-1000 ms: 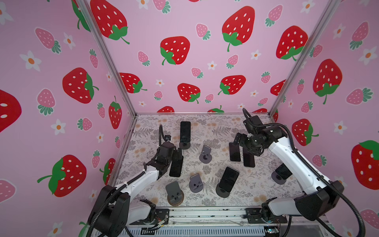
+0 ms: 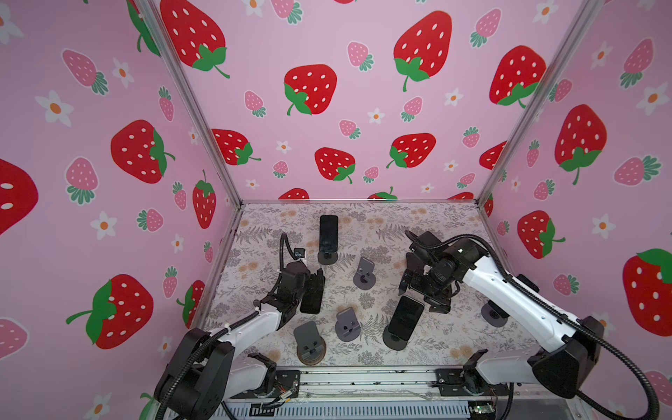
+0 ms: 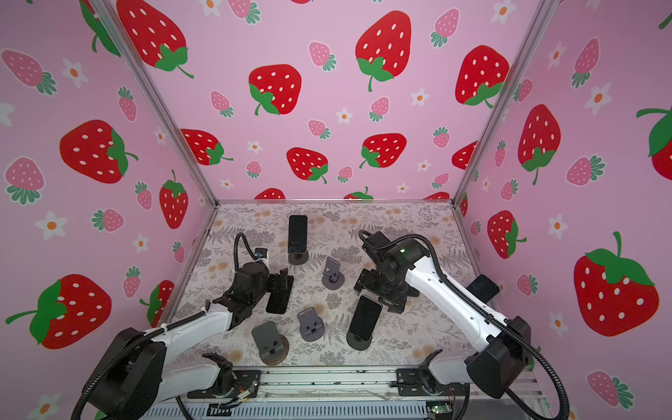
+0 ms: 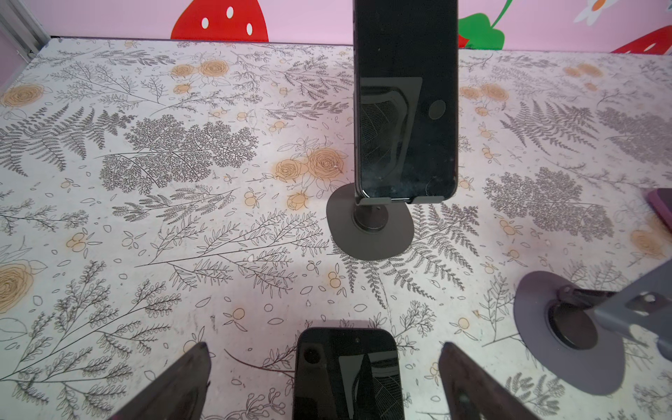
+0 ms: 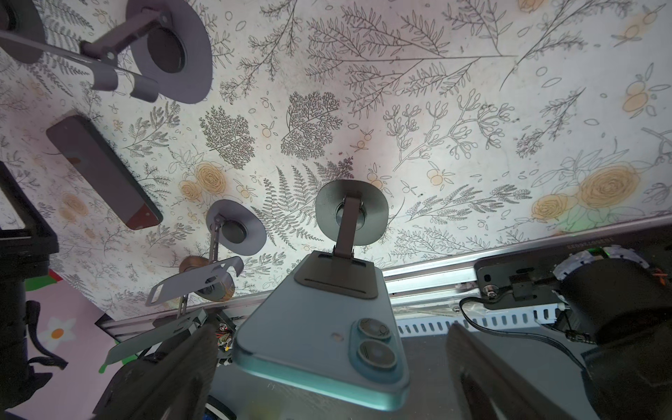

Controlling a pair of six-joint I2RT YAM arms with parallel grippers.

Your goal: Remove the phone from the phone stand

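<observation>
A dark phone leans on a stand with a round grey base at the front right. My right gripper hovers open around the phone's upper end, not closed on it; in the right wrist view the light-blue phone back lies between the spread fingers. On the left, my left gripper is open above a black phone lying flat on the table. Another phone stands upright in a stand at the back left.
Empty stands occupy the middle and front left. A further phone sits on a stand at far right, behind the right arm. A phone lies flat near mid-table. The back centre is clear.
My right gripper has come forward and left, from over the flat phones to the front right phone's top. My left gripper lowered slightly.
</observation>
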